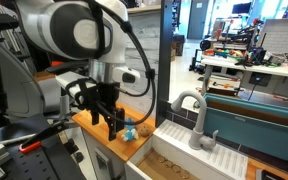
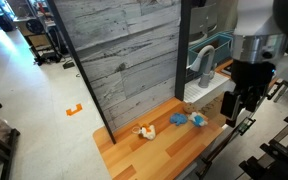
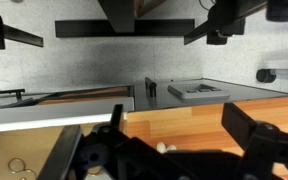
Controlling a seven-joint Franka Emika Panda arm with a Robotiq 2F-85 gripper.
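My gripper [image 2: 240, 112] hangs beside the front edge of the wooden counter [image 2: 126, 154], over the side with the drawers. In the wrist view its two dark fingers [image 3: 206, 34] stand wide apart, open, with the wooden counter and a small white item showing between them. Small blue items [image 1: 130, 134] lie on the counter near the sink end, beside a tan item [image 1: 144, 130]. A white and brown item [image 2: 147, 131] lies farther along the wood. These things are too small to name surely.
A white sink [image 1: 174, 158] with a tall tap [image 1: 191, 104] adjoins the counter. Drawer fronts [image 1: 110, 164] lie below its edge. A grey panel wall [image 2: 124, 60] stands behind. A teal bin [image 1: 249, 125] sits past the sink.
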